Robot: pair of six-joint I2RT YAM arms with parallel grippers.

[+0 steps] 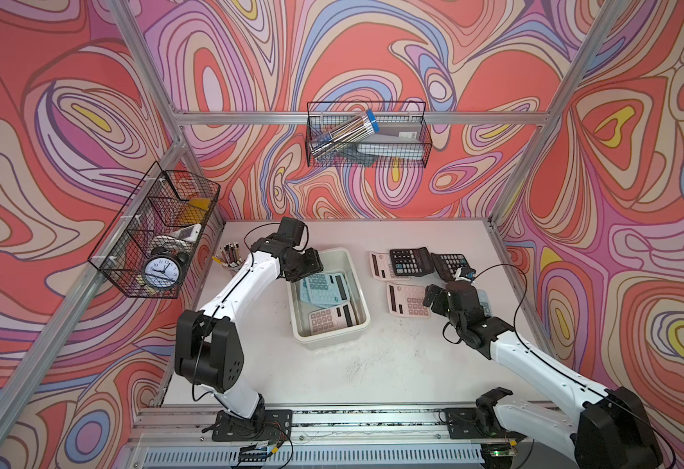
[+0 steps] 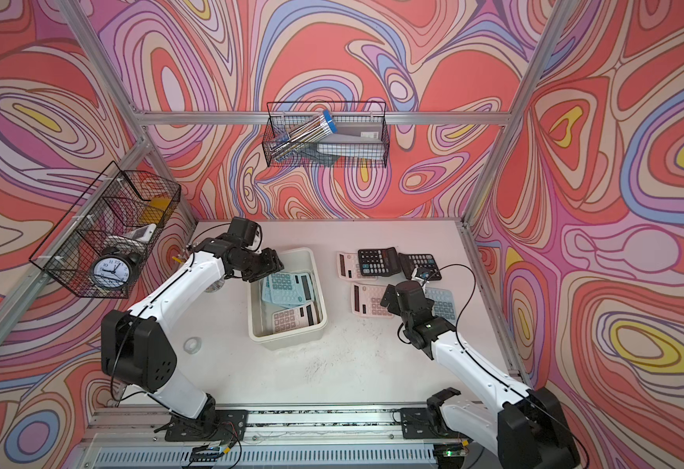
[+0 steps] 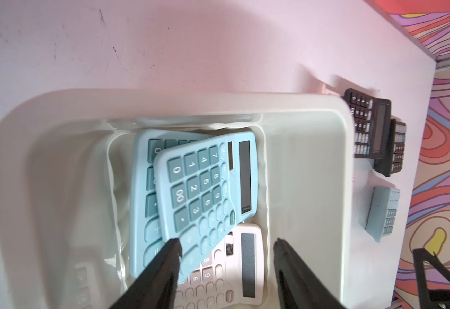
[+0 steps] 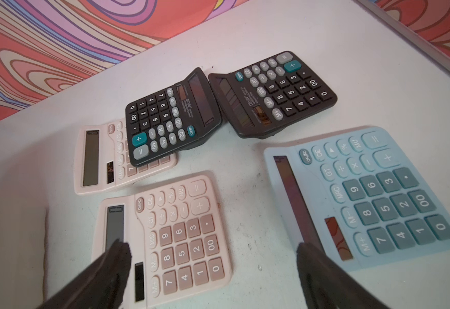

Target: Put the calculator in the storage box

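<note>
Inside the pale storage box (image 3: 307,154) a blue calculator (image 3: 194,180) lies face up, overlapping a second blue calculator (image 3: 141,206) and a pink calculator (image 3: 212,280). Above the box's left side my left gripper stands open, clear of the calculators. Out on the table lie two pink calculators, one in front (image 4: 183,242) and one farther back (image 4: 114,159), the latter partly under a black calculator (image 4: 173,116). A second black calculator (image 4: 276,92) and a blue calculator (image 4: 358,195) lie to the right. My right gripper is open over them, holding nothing.
A pen holder (image 1: 233,258) stands left of the box, partly behind the left arm. Wire baskets hang on the left frame (image 1: 158,234) and the back wall (image 1: 369,140). The front middle of the table (image 1: 381,359) is bare.
</note>
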